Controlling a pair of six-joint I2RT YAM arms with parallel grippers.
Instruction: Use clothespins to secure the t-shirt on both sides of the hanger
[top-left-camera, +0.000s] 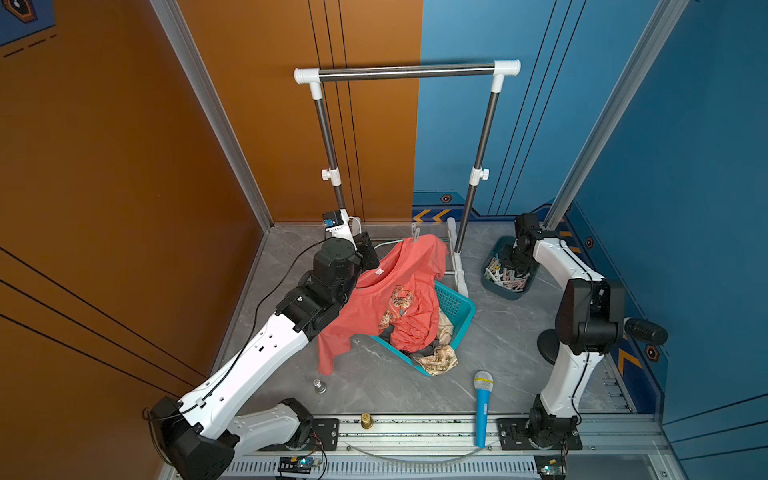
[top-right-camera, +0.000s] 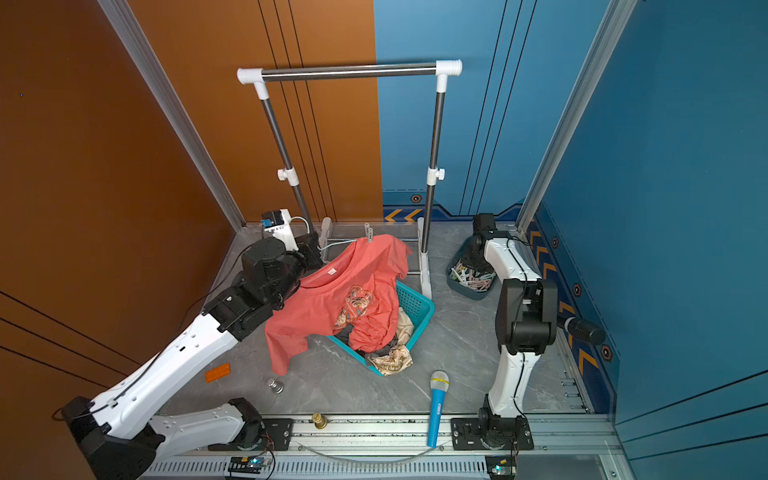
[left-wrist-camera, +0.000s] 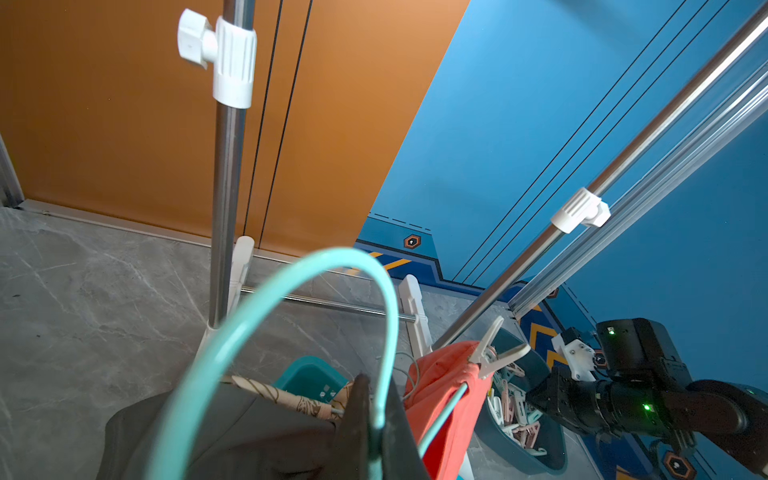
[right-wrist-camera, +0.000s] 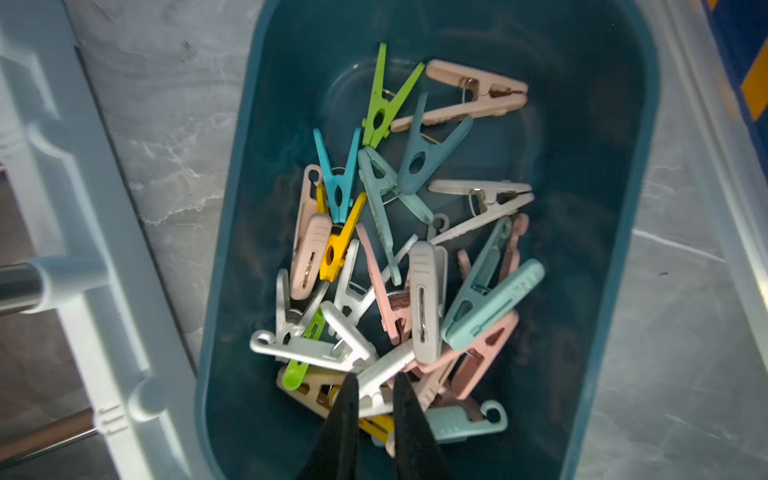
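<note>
The red t shirt (top-left-camera: 400, 264) hangs on a light teal hanger, whose hook (left-wrist-camera: 336, 257) rises from my left gripper, shut on it. A pale clothespin (left-wrist-camera: 488, 356) clips the shirt at the hanger's right end. My right gripper is over the dark teal bin (right-wrist-camera: 628, 200) of assorted clothespins; its fingertips are just at the lower pins, and nothing clearly shows held between them.
The steel rack (top-left-camera: 408, 70) stands at the back. A teal basket (top-left-camera: 460, 312) of clothes is below the shirt. A blue microphone (top-left-camera: 482, 408) and small metal objects lie at the front.
</note>
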